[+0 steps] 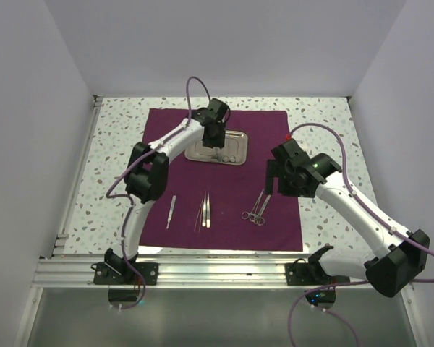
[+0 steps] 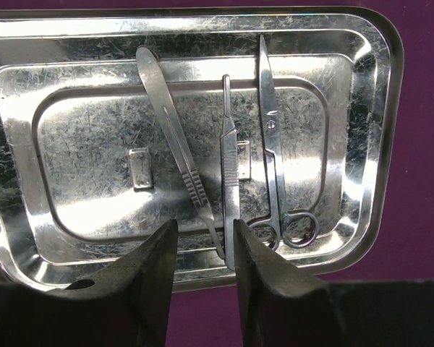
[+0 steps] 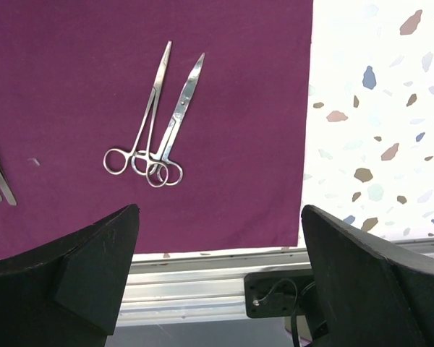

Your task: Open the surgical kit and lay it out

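Observation:
The metal tray (image 2: 387, 144) lies on the purple cloth at the back. In the left wrist view it holds a slanted scalpel-like instrument (image 2: 173, 134), a straight scalpel handle (image 2: 230, 170) and a pair of scissors (image 2: 270, 124). Over the tray's near rim, my left gripper is part open, with a gap between its fingertips and nothing seen clasped. The handle's lower end appears beside its right finger. My right gripper is wide open and empty above the cloth. Ahead of it lie a clamp (image 3: 150, 108) and another pair of scissors (image 3: 179, 112), ring handles overlapping.
Slender tweezers-like tools (image 1: 207, 211) lie on the front of the purple cloth (image 1: 239, 238), with a single thin scalpel (image 1: 171, 211) to their left. Speckled table surface (image 1: 325, 137) borders the cloth. The cloth between the tray and the tools is bare.

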